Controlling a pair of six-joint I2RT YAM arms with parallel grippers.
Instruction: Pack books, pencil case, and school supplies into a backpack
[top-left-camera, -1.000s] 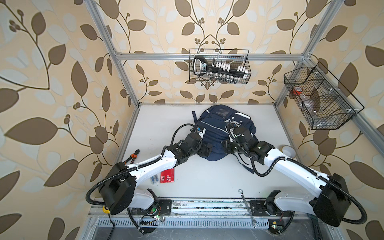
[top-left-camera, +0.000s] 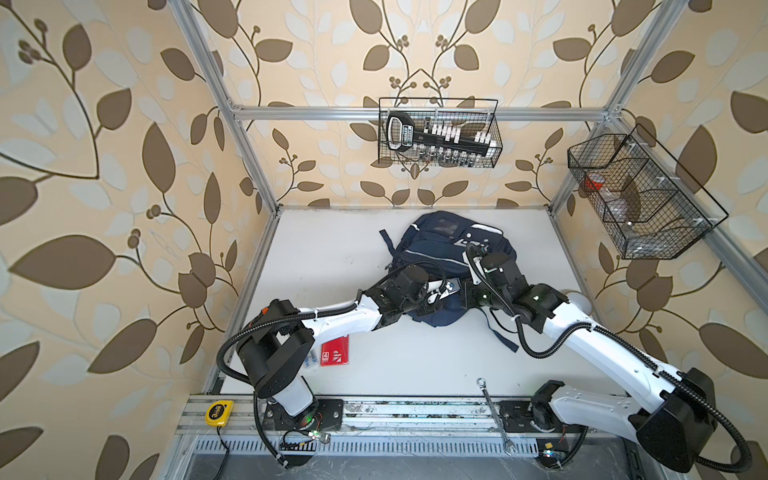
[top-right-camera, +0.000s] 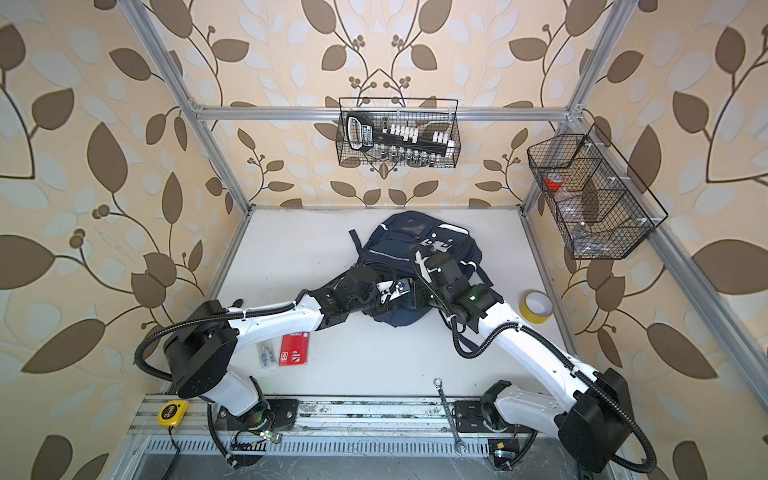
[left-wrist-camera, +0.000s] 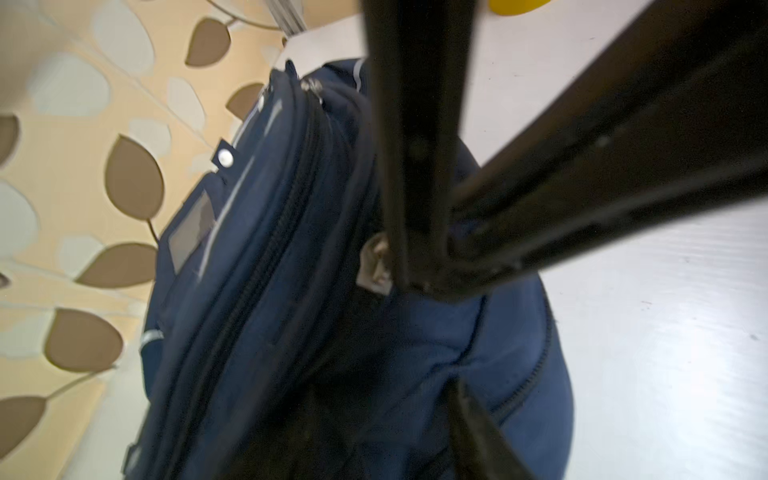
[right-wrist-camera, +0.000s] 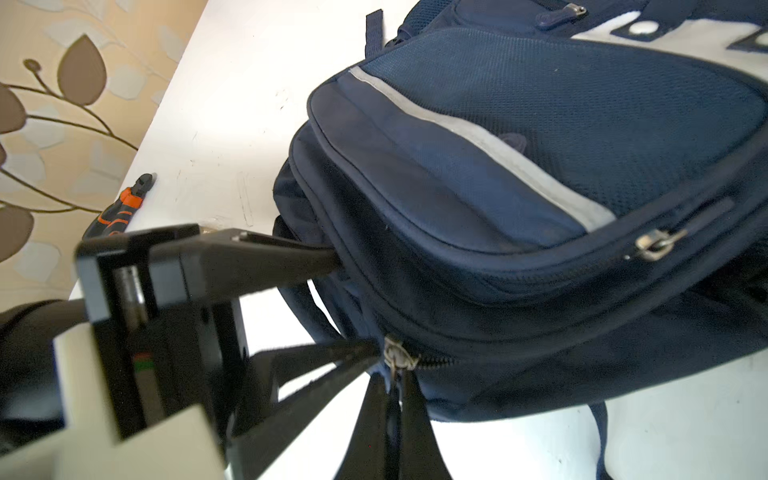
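A dark blue backpack lies on the white table. At its near side, my right gripper is shut on a metal zipper pull, which shows at its fingertips. From the left comes my left gripper, its fingers part open at the backpack's edge beside that zipper. One of its fingers touches or nearly touches the fabric, the other lies close to the zipper pull. Whether cloth sits between them I cannot tell. A red booklet and a small clear packet lie at the front left.
Orange-handled pliers lie near the table's left edge. A yellow tape roll stands at the right. Wire baskets hang at the back and right. The table's left rear is bare.
My left gripper has moved right to the backpack's near edge, right up to the right gripper. The right gripper has shifted slightly right, and the backpack has moved a little with it.
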